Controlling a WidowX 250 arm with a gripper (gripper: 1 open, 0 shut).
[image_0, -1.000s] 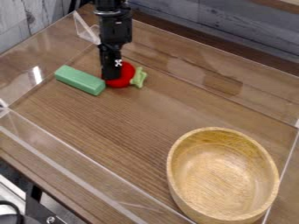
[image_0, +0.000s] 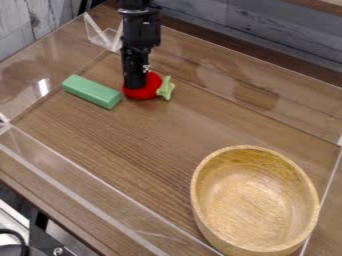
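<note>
My gripper (image_0: 135, 78) reaches down from the top at the left of centre, its dark tip over a red round object (image_0: 147, 90) with a light green leafy top (image_0: 166, 88). The gripper looks shut; whether it touches the red object is unclear. A green block (image_0: 91, 91) lies just left of the red object.
A large yellow bowl (image_0: 254, 203) stands at the lower right. The wooden table (image_0: 120, 170) is clear across the middle and front left. A wall borders the back.
The gripper and red object have shifted very slightly; otherwise little has visibly changed.
</note>
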